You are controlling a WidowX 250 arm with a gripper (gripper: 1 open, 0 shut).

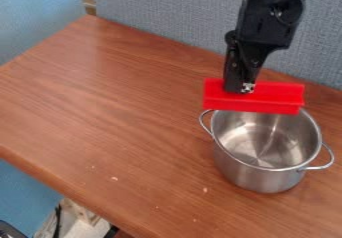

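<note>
My black gripper (243, 82) points down at the upper right, shut on a bright red block (277, 96), which it holds horizontally above the back rim of a steel pot (262, 164). The pot has two side handles and stands on the wooden table at the right; its visible interior is empty. Part of its back is hidden behind the block.
The wooden table (100, 107) is clear across its left and middle. A grey padded wall (160, 12) runs along the back, a blue panel (34, 27) at the left. Cables and small parts lie beyond the table's lower left edge.
</note>
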